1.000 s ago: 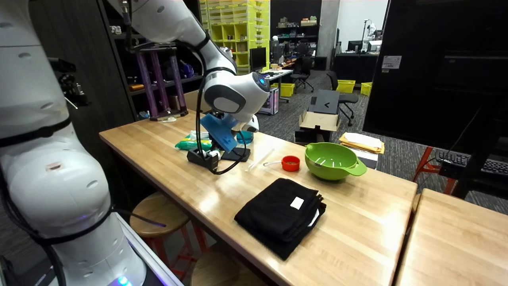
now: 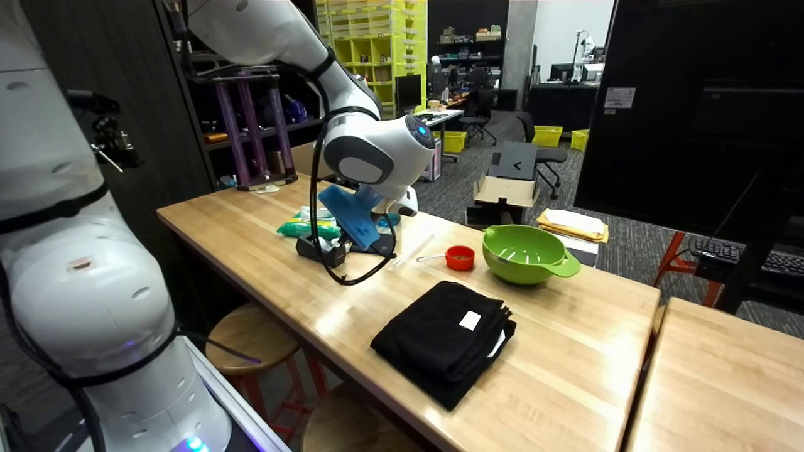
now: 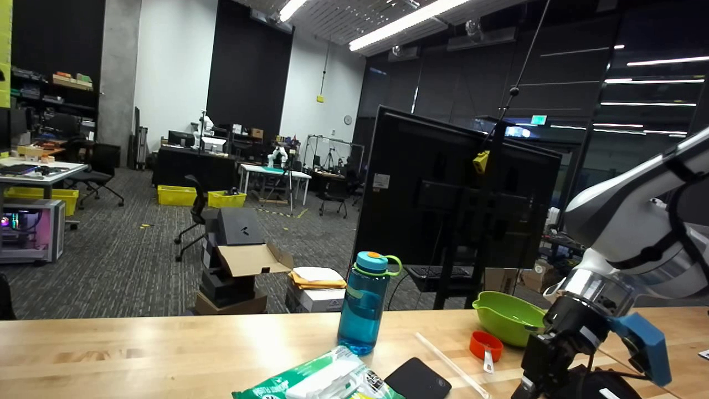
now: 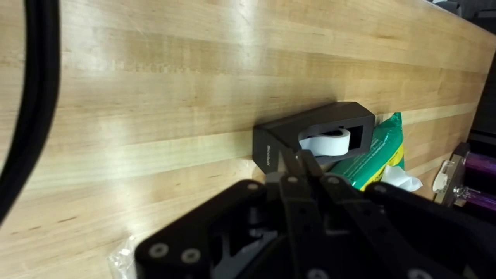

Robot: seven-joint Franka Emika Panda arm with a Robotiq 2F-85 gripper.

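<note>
My gripper is shut, with nothing showing between its fingers. In the wrist view its tips overlap the near side of a black tape dispenser (image 4: 297, 121) holding a white tape roll (image 4: 332, 144); whether they touch it cannot be told. Exterior view 1 has the dispenser (image 2: 309, 249) on the table below the wrist, where a blue flap (image 2: 350, 218) on the arm and a cable hide the fingers. From exterior view 2, the dark gripper (image 3: 525, 389) points down at the lower edge, its tips hardly visible.
Beside the dispenser lies a green wipes packet (image 4: 376, 151). A blue bottle (image 3: 363, 306), black pad (image 3: 419, 380), clear tube (image 3: 452, 364), red measuring cup (image 2: 460, 258) and green colander (image 2: 520, 256) stand nearby. Folded black cloth (image 2: 445, 339) lies toward the front; table around it is clear.
In exterior view 1 the wrist has shifted slightly right, and the blue flap hangs a little lower and steeper. The hanging cable has swung lower. Objects on the table look unmoved.
</note>
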